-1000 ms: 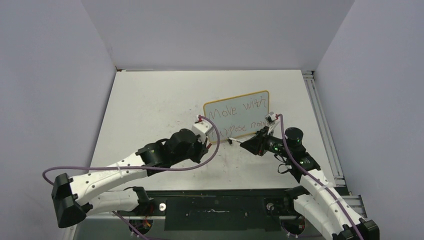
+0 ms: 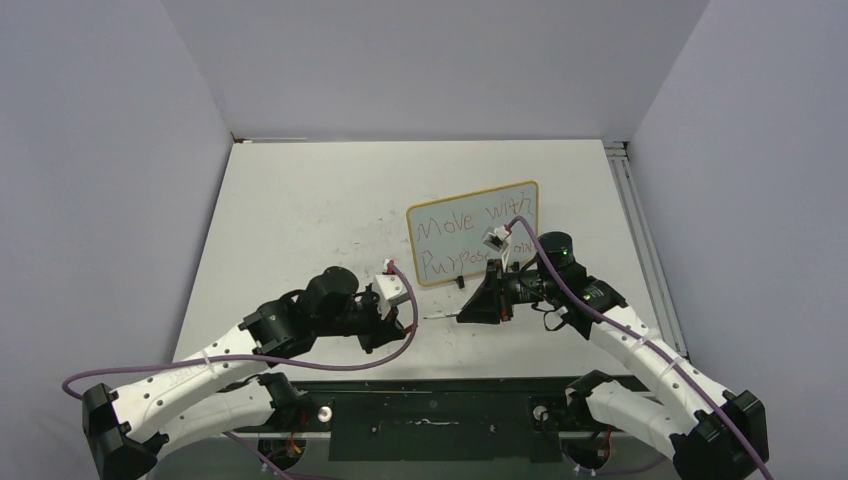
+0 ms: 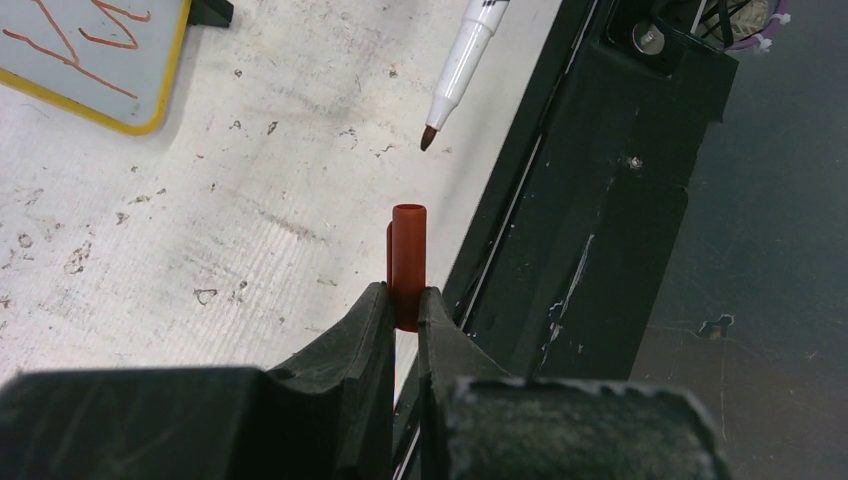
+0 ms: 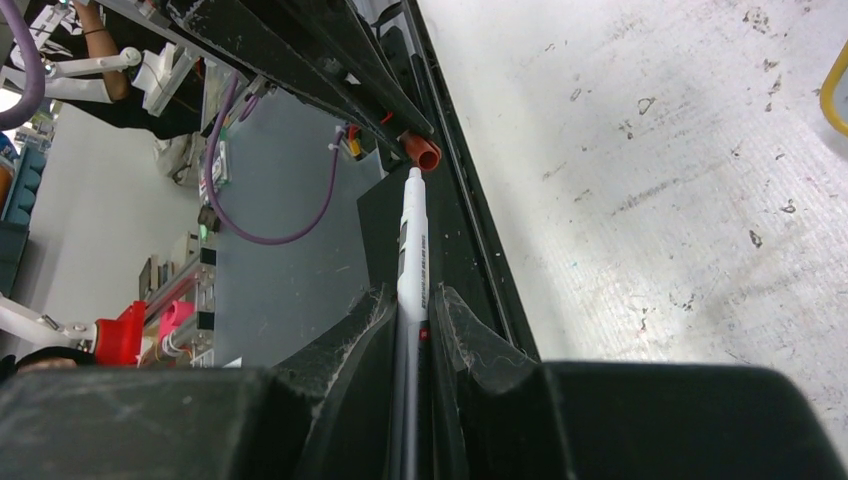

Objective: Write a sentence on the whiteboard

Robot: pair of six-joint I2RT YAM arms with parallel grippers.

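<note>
The whiteboard [image 2: 462, 262] has a yellow rim and lies tilted on the table. Red handwriting on it reads "Move with" above "Purpose", with the last word partly covered by the right arm. Held in my left gripper is a red-brown marker cap [image 3: 408, 255], its open end pointing away from the fingers. My right gripper is shut on a white marker [image 4: 413, 235]. In the left wrist view the marker's dark tip [image 3: 429, 137] points toward the cap, with a gap between them. Both hang in front of the board.
A small black clip [image 2: 460, 282] sits at the board's lower edge. The dark front rail [image 2: 440, 386] borders the table [image 2: 300, 200] close below both grippers. Bare table lies to the left and behind the board.
My right gripper has moved toward the front and left with the marker, which now points straight left at the cap. The left gripper has drawn back slightly toward the front left.
</note>
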